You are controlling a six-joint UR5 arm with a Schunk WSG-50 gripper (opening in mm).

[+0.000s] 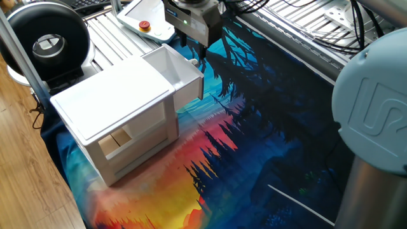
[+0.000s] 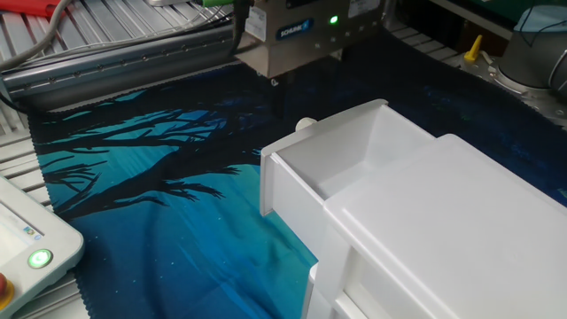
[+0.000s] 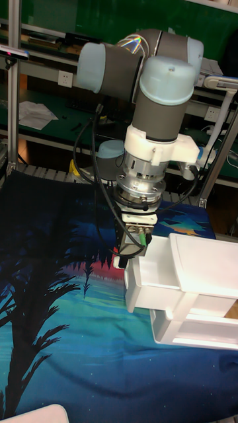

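A white drawer cabinet (image 1: pixel 114 98) stands on the printed cloth, its upper drawer (image 2: pixel 310 182) pulled out. Inside, the visible part of that drawer looks empty. A small round knob (image 2: pixel 306 124) sticks out of the drawer's front panel. My gripper (image 1: pixel 193 47) hangs just beyond the front panel, pointing down, its two dark fingers apart near the knob. Between them I see nothing held. In exterior view 2 the gripper body (image 2: pixel 306 40) is clear, but its fingers blend into the dark cloth. Contact with the knob cannot be made out.
Below the upper drawer the cabinet has an open slot (image 1: pixel 117 141). A control pendant with a red stop button (image 1: pixel 145 26) lies near the gripper. A metal rail (image 2: pixel 115 78) edges the cloth. Much of the cloth (image 1: pixel 267 127) is clear, apart from a thin white stick (image 1: pixel 299 205).
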